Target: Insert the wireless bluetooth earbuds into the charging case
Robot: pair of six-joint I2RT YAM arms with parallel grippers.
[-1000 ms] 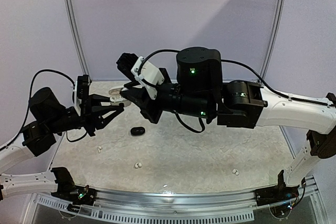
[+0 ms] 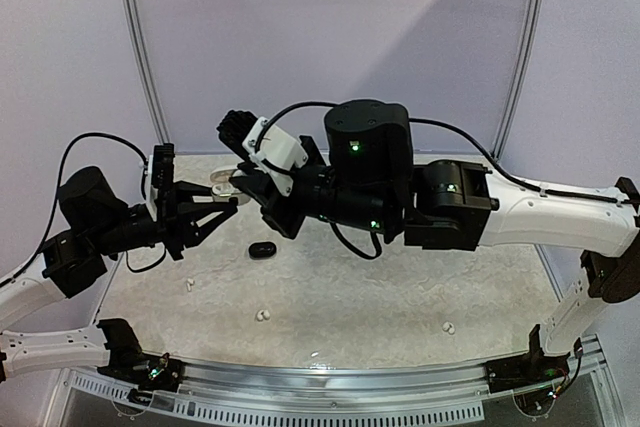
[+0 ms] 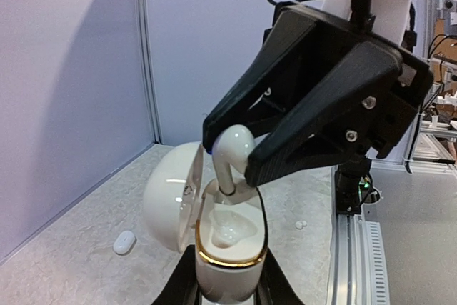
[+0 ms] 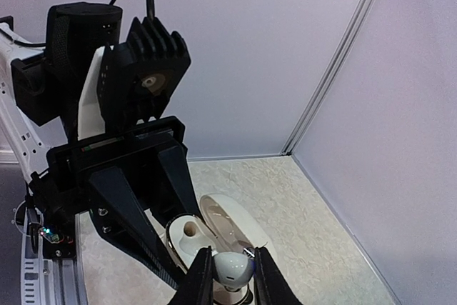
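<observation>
The white charging case (image 2: 222,179) is open, its gold rim (image 3: 230,261) showing in the left wrist view, held in my left gripper (image 2: 230,209) by its lower body. My right gripper (image 2: 244,185) is shut on a white earbud (image 3: 234,149), stem down at one slot of the case (image 4: 187,251). The other slot shows empty in the left wrist view. In the right wrist view the earbud's rounded top (image 4: 233,269) sits between the right fingertips, over the case.
On the table (image 2: 350,297) lie a black case (image 2: 262,249) and several small white earbuds (image 2: 262,315). Another white case (image 3: 124,242) shows in the left wrist view.
My right arm has shifted slightly left in the top view, with its gripper at the charging case. The left arm looks almost unchanged.
</observation>
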